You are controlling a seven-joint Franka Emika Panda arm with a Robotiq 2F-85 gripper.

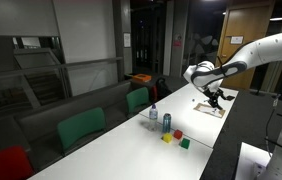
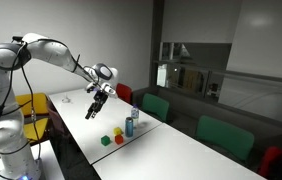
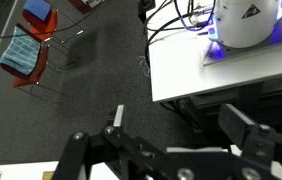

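My gripper (image 1: 217, 101) hangs at the far right of the table in exterior view 1, away from the small objects. In exterior view 2 the gripper (image 2: 95, 104) is above the left part of the white table. Dark gripper parts fill the bottom of the wrist view, and how the fingers stand is unclear there. Together on the table are a green block (image 2: 105, 140), a red block (image 2: 119, 140) and a yellow block (image 2: 117, 131). Behind them stand a dark can (image 2: 129, 127) and a clear bottle (image 2: 135, 113).
The long white table (image 1: 91, 158) has wide free room. Green chairs (image 1: 81, 125) line one side. In the wrist view, the robot base (image 3: 243, 22) glows blue, and a red chair (image 3: 26, 55) stands on the grey floor beyond the table edge.
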